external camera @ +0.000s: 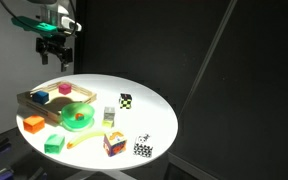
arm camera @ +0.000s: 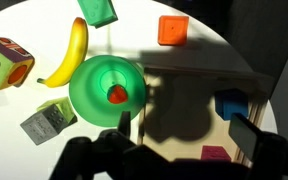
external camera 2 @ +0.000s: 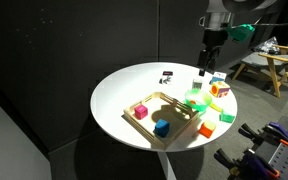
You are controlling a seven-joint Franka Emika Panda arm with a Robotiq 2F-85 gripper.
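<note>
My gripper (external camera: 54, 63) hangs open above the wooden tray, with nothing between its fingers. In the wrist view, its dark fingers (arm camera: 114, 152) reach in from the bottom edge over the tray (arm camera: 199, 72). The tray holds a blue cube (arm camera: 230, 103) and a pinkish-red cube (arm camera: 215, 153). Beside the tray sits a green bowl (arm camera: 88, 104) with a small red thing (arm camera: 117, 94) in it. An orange cube (external camera: 34, 124) lies near the tray's front corner, and a green block (external camera: 54, 144) sits near the table's front edge.
A yellow banana (external camera: 85, 140) lies in front of the bowl. Further right are a picture cube (external camera: 115, 143), a checkered block (external camera: 143, 150) and a greyish block (external camera: 109, 115). A black patterned cube (external camera: 125, 101) stands farther back. The table's far right is clear.
</note>
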